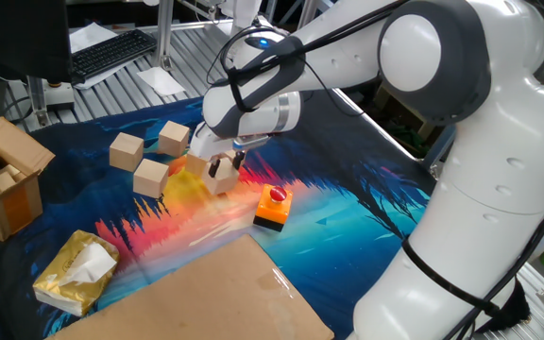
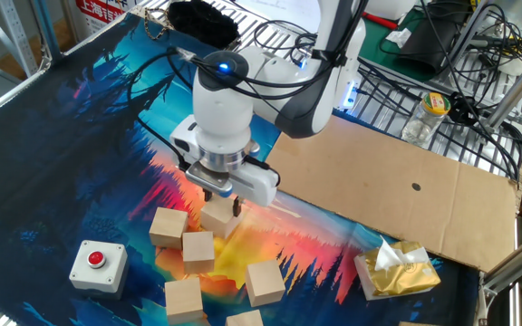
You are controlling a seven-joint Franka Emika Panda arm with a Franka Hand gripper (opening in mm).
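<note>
Several plain wooden blocks lie on the colourful cloth; one block [image 1: 221, 178] is right at my gripper [image 1: 226, 164]. In the second exterior view the gripper [image 2: 223, 200] points down, its two dark fingers standing apart at the top of that block [image 2: 217, 218]. Whether the fingers press on it or merely straddle it is unclear. Close by are another block [image 2: 169, 227] and a block [image 2: 198, 252]. Farther off stand a block [image 1: 127, 151], a block [image 1: 173, 138] and a block [image 1: 151, 178].
An orange box with a red button [image 1: 273, 206] sits right of the blocks in the first view. A white box with a red button [image 2: 98, 269] shows in the second. Cardboard [image 1: 206, 297], a gold tissue pack [image 1: 78, 272] and an open carton [image 1: 12, 203] take up other parts.
</note>
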